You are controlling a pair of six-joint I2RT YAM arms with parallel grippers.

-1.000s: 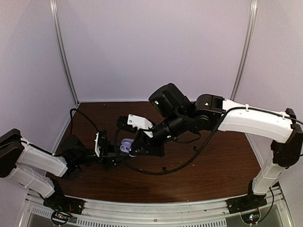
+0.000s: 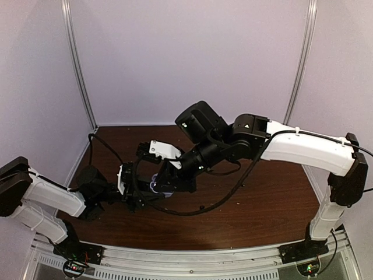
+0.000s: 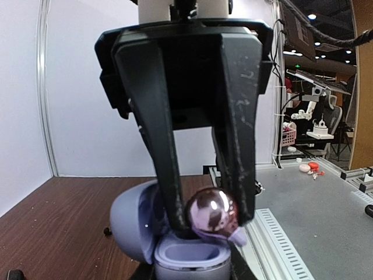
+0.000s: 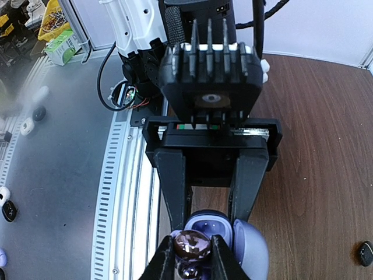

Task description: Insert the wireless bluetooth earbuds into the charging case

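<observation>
The lavender charging case (image 3: 131, 224) stands with its lid up. My left gripper is shut on it, one finger at each side. An earbud with a shiny pinkish-brown dome (image 3: 213, 211) sits at the case's opening, tilted in the left wrist view. Either side of this dome are the fingers of my right gripper; whether they press on it, I cannot tell. Beside the earbud, one recess of the case (image 4: 210, 226) looks empty. From above, the right arm hides most of the case (image 2: 157, 185).
A small black piece (image 4: 365, 254) lies on the brown table (image 2: 262, 204). The right arm's cable (image 2: 233, 189) loops in front of both grippers. Right of centre, the table is mostly clear.
The right gripper has moved slightly left, closer to the left gripper, and now covers more of the case. The left arm has hardly moved.
</observation>
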